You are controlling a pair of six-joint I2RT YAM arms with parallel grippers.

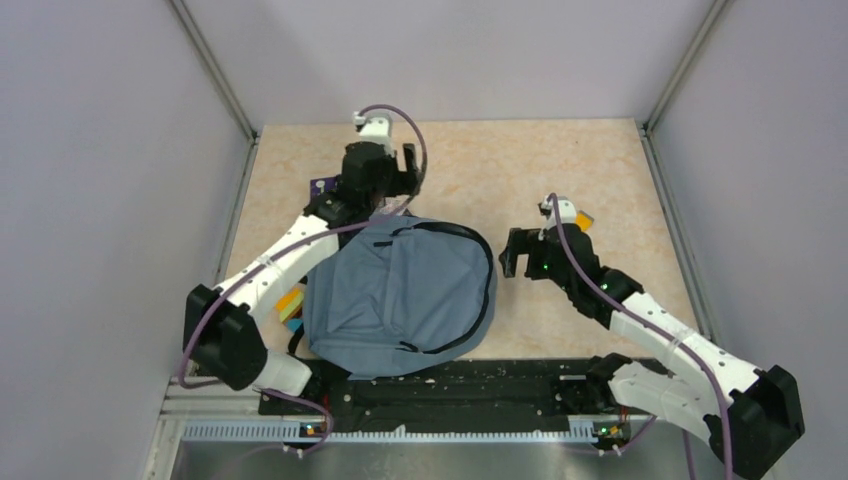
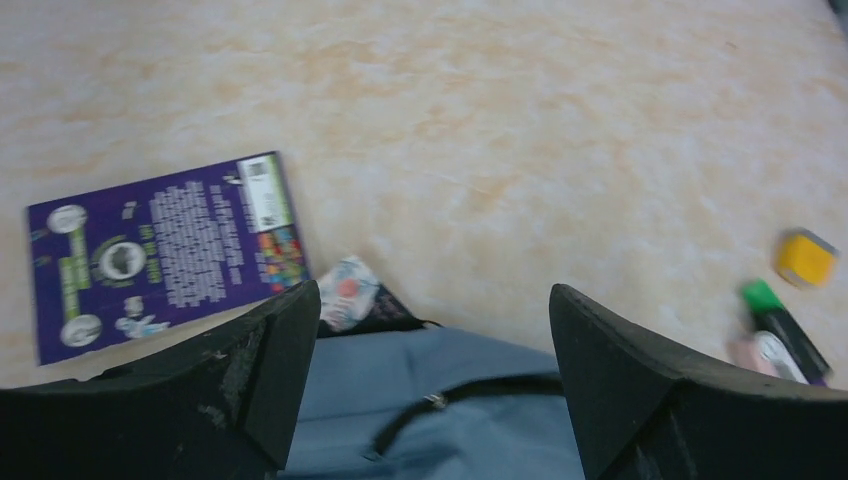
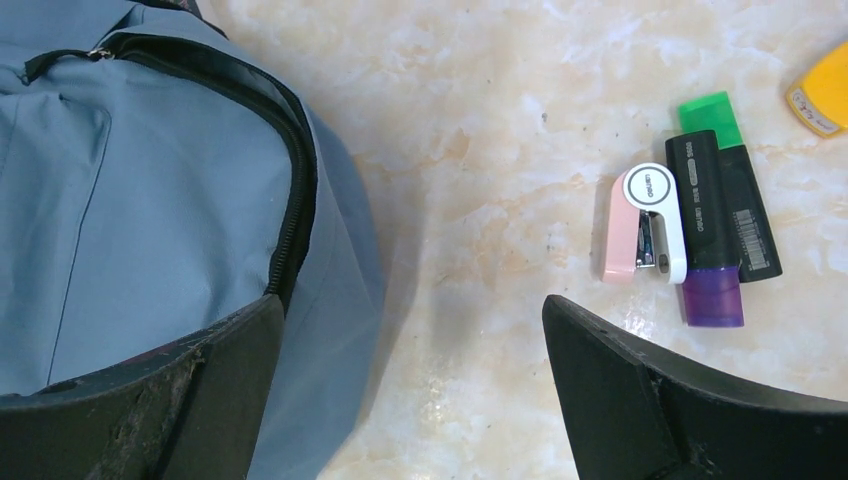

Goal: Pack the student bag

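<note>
A blue-grey bag [image 1: 350, 290] lies on the table's left half; its black-edged opening [image 3: 290, 190] has sagged nearly closed along the right side. Behind it lies a purple book [image 2: 170, 245], mostly covered by the left arm in the top view. My left gripper [image 1: 409, 170] is open above the table behind the bag, nothing between its fingers. Just right of the bag my right gripper [image 1: 514, 252] hangs open and empty. In the right wrist view a pink-and-white stapler [image 3: 643, 225], a black-and-purple tube [image 3: 705, 230] and a green-capped black item [image 3: 745, 200] lie together.
A yellow item [image 1: 583, 221] lies at the right, beyond the right gripper. Colourful items [image 1: 290, 305] show at the bag's left edge, partly under the left arm. The back middle of the table is bare.
</note>
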